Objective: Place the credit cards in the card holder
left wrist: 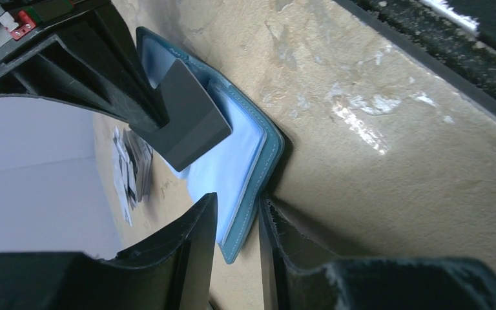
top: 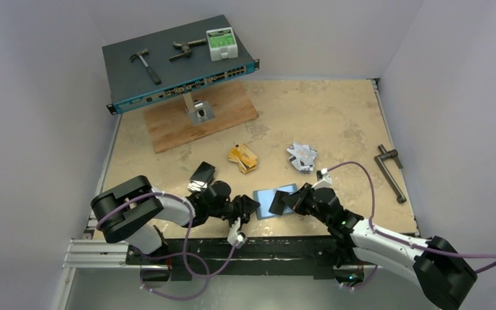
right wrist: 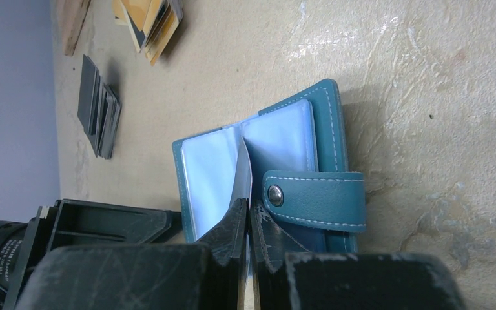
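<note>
The open card holder (top: 266, 195), blue-green with pale sleeves, lies between my two grippers. A dark card (left wrist: 190, 123) is pinched in my right gripper, which is shut on it. That card stands tilted over the middle of the holder in the right wrist view; whether its lower edge is inside a sleeve I cannot tell. My left gripper is part open, its fingertips on either side of the holder's left edge; contact is unclear. Other cards lie in piles: dark (top: 203, 173), yellow (top: 243, 158) and silver-white (top: 302, 157).
The holder's strap with a snap button (right wrist: 313, 200) is on its right side. A metal hinged piece (top: 392, 171) lies at the right edge. At the back left, a rack unit (top: 177, 61) stands on a wooden board (top: 161, 129). The back right tabletop is clear.
</note>
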